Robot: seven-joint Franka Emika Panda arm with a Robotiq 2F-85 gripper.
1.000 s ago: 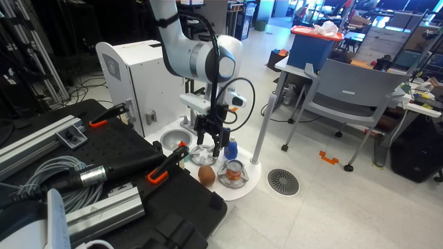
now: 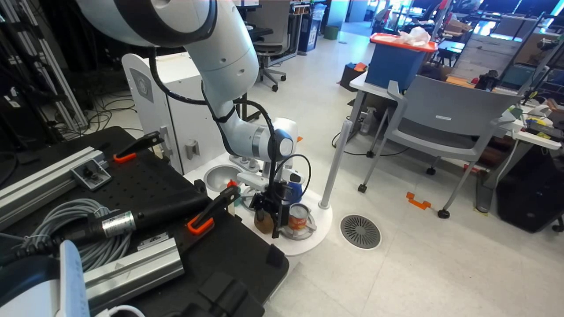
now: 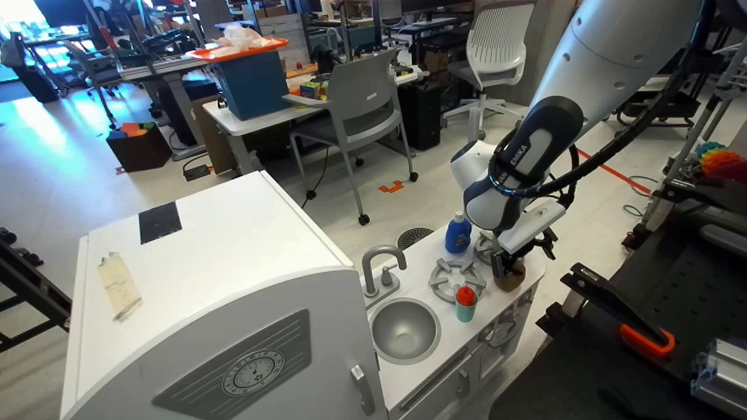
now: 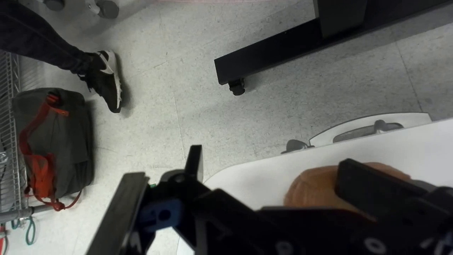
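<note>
A brown rounded object (image 2: 264, 222) sits on the white play-kitchen counter near its front edge. My gripper is down at the object; its fingers stand wide apart in the wrist view. One finger (image 4: 360, 185) overlaps the brown object (image 4: 312, 187), which shows on both sides of it. The other finger (image 4: 194, 163) is out past the counter's rounded end. In exterior view 2, the gripper partly covers the brown object (image 3: 512, 279). Whether any finger touches it, I cannot tell.
An orange-labelled can (image 2: 298, 216) stands on a burner close beside the gripper. A blue bottle (image 3: 458, 234) is farther back, a teal cup with a red top (image 3: 465, 308) nearer the sink (image 3: 404, 331). A black table (image 2: 227, 264) adjoins the counter's front.
The arm has come down and forward from above the rear burner to the brown object. The brown object is now partly covered by the gripper; the counter items look unmoved.
</note>
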